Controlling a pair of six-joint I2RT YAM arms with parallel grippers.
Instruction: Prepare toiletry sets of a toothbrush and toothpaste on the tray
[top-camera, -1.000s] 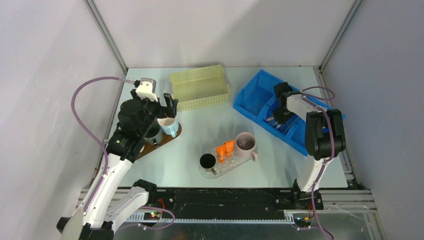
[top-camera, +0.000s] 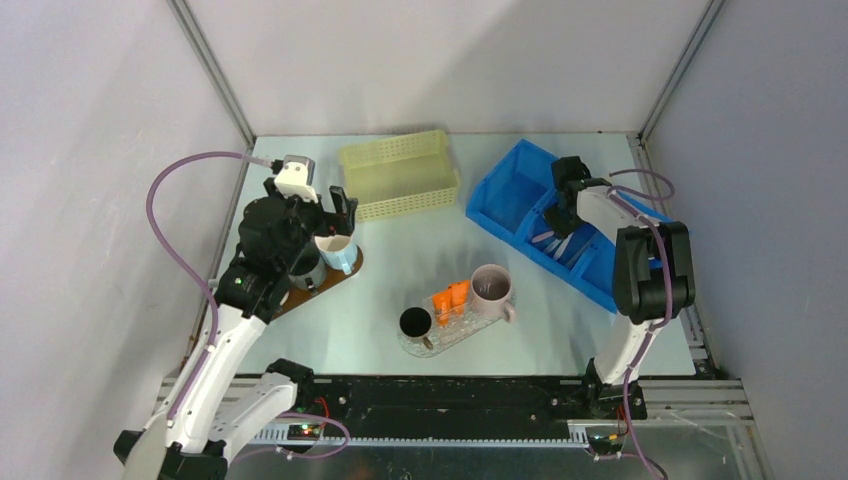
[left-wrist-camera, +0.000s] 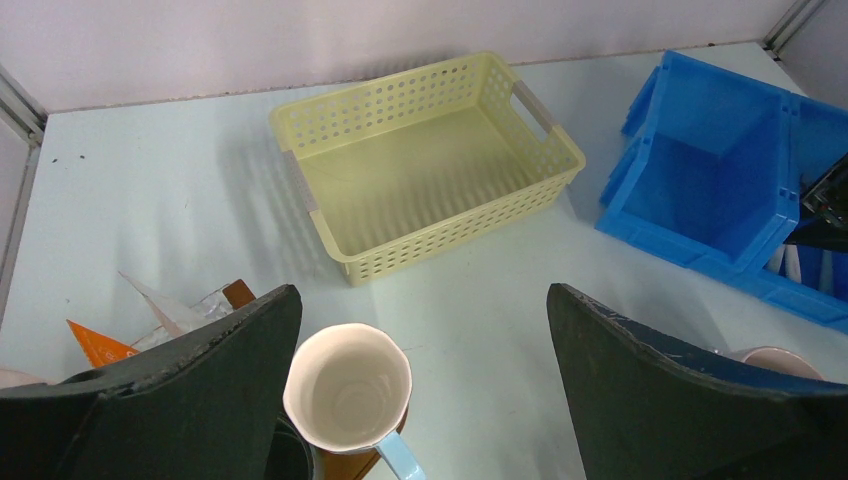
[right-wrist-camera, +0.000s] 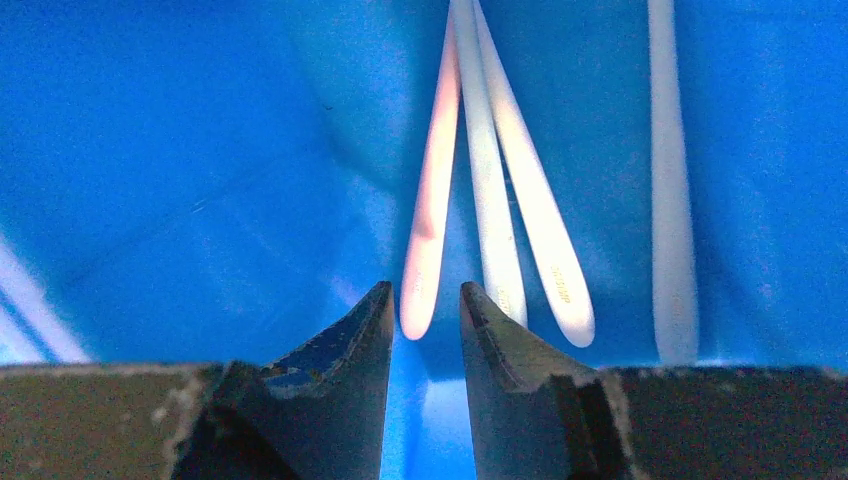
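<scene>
In the right wrist view, a pink toothbrush handle (right-wrist-camera: 432, 195) lies in a blue box compartment. A grey handle (right-wrist-camera: 490, 190), a white handle (right-wrist-camera: 540, 215) and a separate grey handle (right-wrist-camera: 672, 200) lie to its right. My right gripper is part open, a fingertip on either side of the pink handle's end, without visible grip on it. My left gripper stands open and empty above the left side of the table. Below it are a brown tray (top-camera: 322, 288) with mugs. A clear tray (top-camera: 445, 340) holds a dark mug, a pink mug (top-camera: 490, 290) and orange packets (top-camera: 450, 300).
An empty yellow basket (top-camera: 405, 205) stands at the back. On the right is the blue divided box (top-camera: 510, 195), its walls close around my right gripper. Bare table lies between the basket and the clear tray.
Inside the blue box, my right gripper has shifted slightly toward the back of the table, uncovering more of the handles. The left arm barely differs; mugs and trays are unmoved.
</scene>
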